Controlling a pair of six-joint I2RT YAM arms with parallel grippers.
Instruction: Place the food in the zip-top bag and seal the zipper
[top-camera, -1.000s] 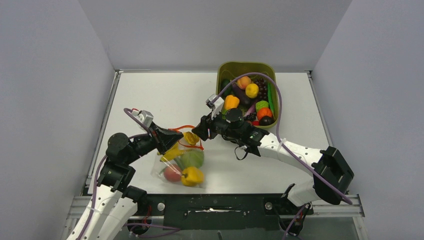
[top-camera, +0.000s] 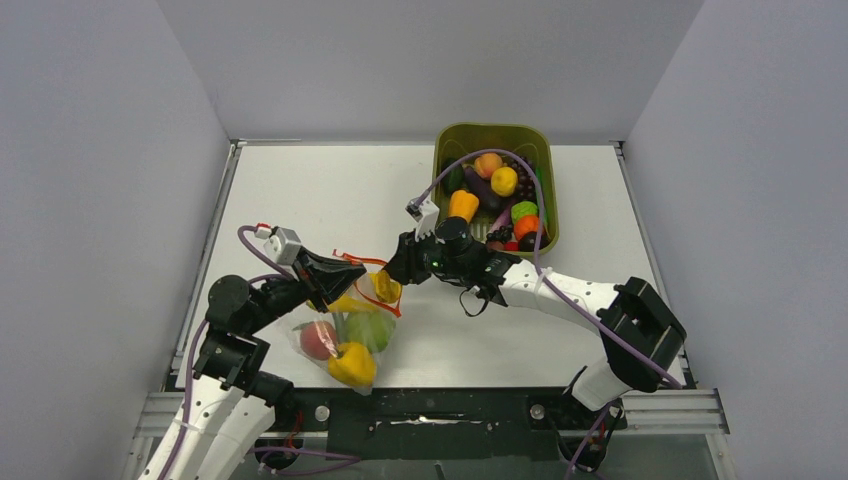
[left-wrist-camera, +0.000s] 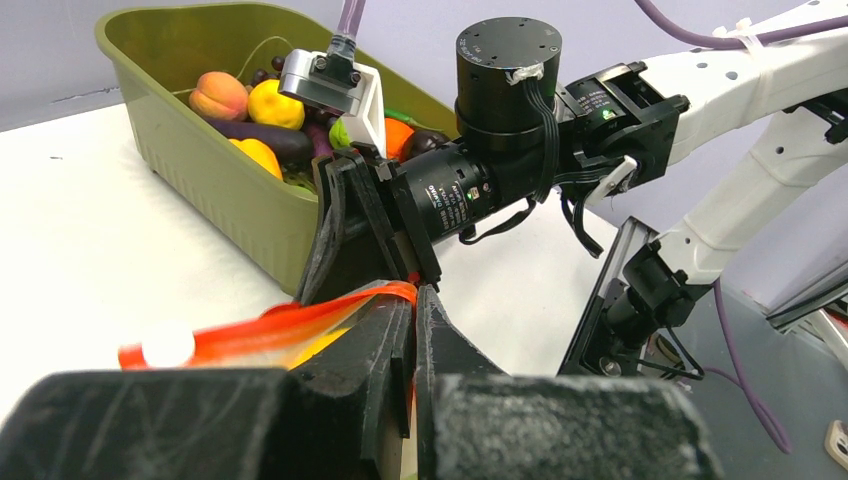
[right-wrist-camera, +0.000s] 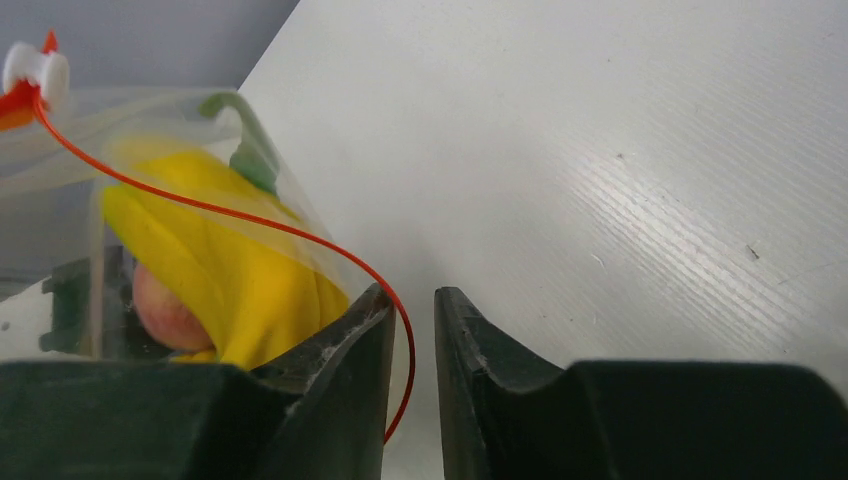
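Note:
The clear zip top bag (top-camera: 302, 338) hangs from my left gripper, which is shut on its orange rim (left-wrist-camera: 345, 303). Through the film show a red round fruit (top-camera: 318, 340), a yellow pepper (top-camera: 352, 366), something green and leafy (top-camera: 370, 330) and yellow food (right-wrist-camera: 215, 265) near the mouth. The mouth gapes toward my right gripper. That gripper is part open, and the thin orange rim curves down between its fingers, close to the left finger (right-wrist-camera: 345, 335). A white slider (right-wrist-camera: 38, 72) sits on the zipper at the far end of the rim.
An olive-green bin (top-camera: 545, 160) at the back right holds assorted fruit and vegetables. It stands close behind my right arm. White table (top-camera: 300, 190) lies bare at the back left and front right.
The bag now hangs toward the front, a little left of before. My left gripper shifted slightly; my right arm moved slightly left.

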